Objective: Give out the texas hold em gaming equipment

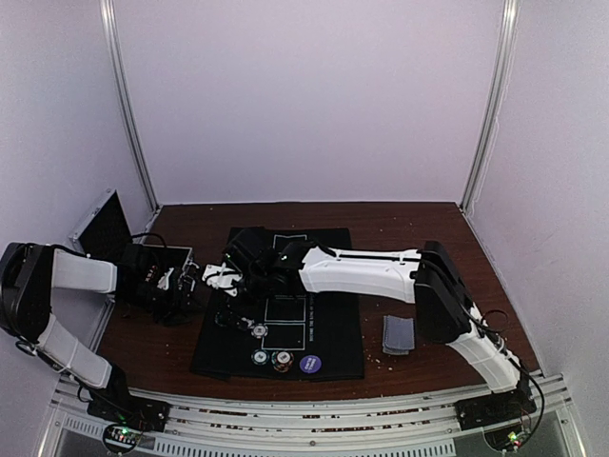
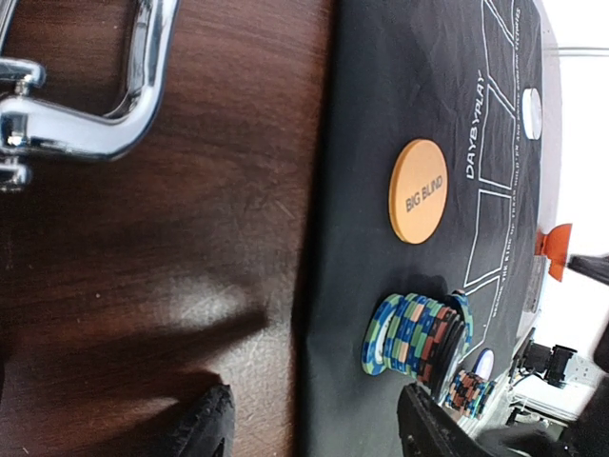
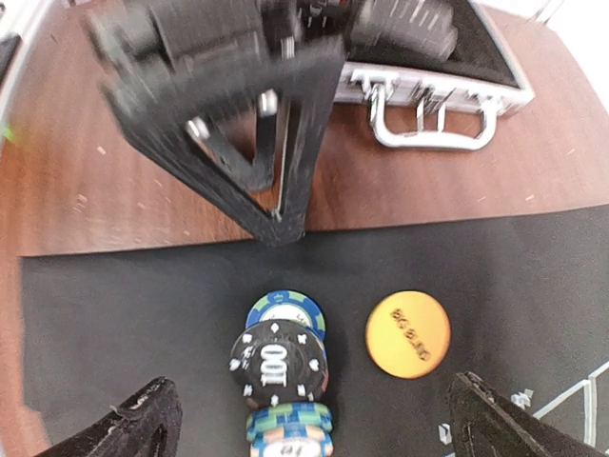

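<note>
The black mat (image 1: 333,352) holds chip stacks, a yellow Big Blind button (image 2: 418,190) and a blue button (image 1: 310,364). My right gripper is open above a chip stack (image 3: 277,366) topped by a black 100 chip, with the yellow button beside it. My left gripper is part open at the mat's left edge, beside the silver case, with bare table and mat between its fingers. A deck of cards (image 1: 399,335) lies right of the mat.
The open case (image 3: 496,96) sits at the left with its handle (image 2: 105,133) toward the mat. Back table area is clear.
</note>
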